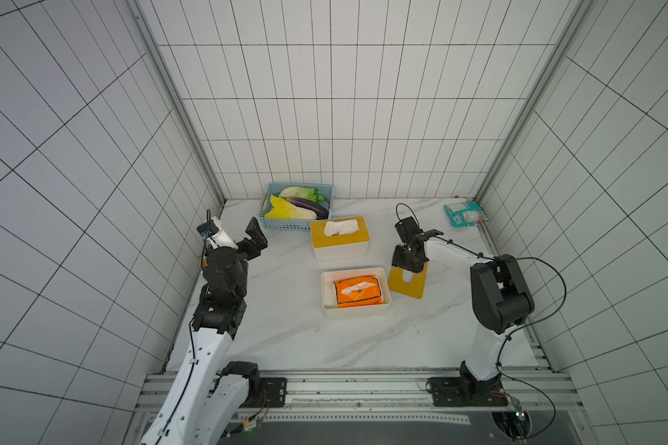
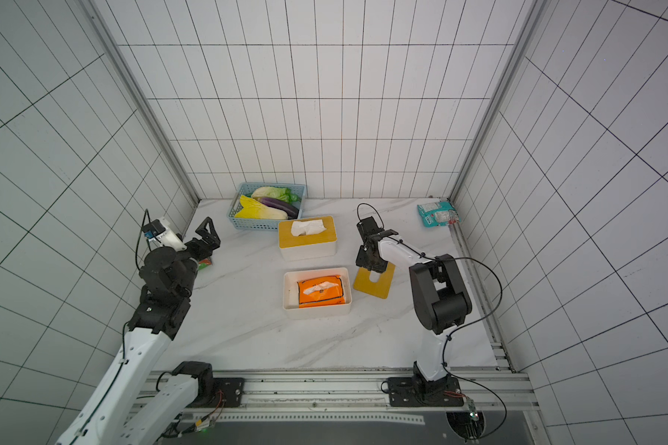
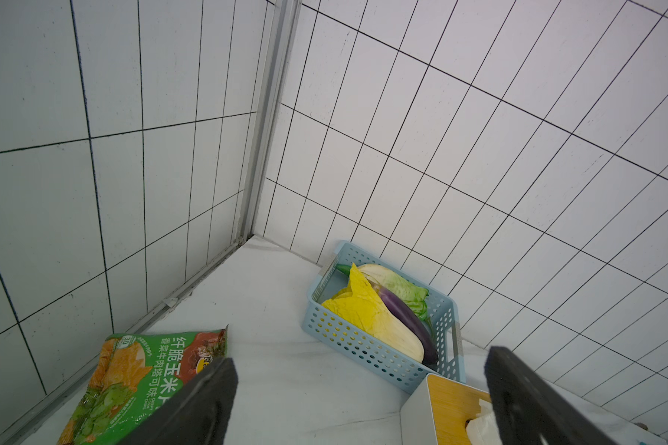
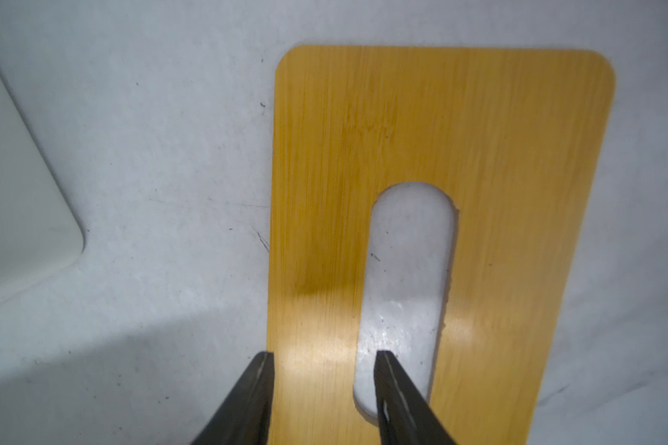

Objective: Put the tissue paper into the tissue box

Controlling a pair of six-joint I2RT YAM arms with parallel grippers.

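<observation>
The orange tissue pack [image 1: 357, 291] lies inside the open white box [image 1: 329, 305] at the middle of the table, with white tissue showing on top. To the right, the yellow wooden lid [image 4: 319, 222] with its long slot lies flat beside the box. My right gripper is over the lid, fingers apart. Between them shows the strip left of the slot, one finger near its outer edge and the other over the slot. Whether they touch it I cannot tell. My left gripper is raised at the left, open and empty.
A second white box [image 1: 341, 252] with a yellow lid and tissue stands behind. Further back left is a blue basket [image 1: 286, 227] of vegetables. A green bag [image 3: 141, 385] lies at the left, a teal bag [image 1: 465, 213] back right. The front of the table is clear.
</observation>
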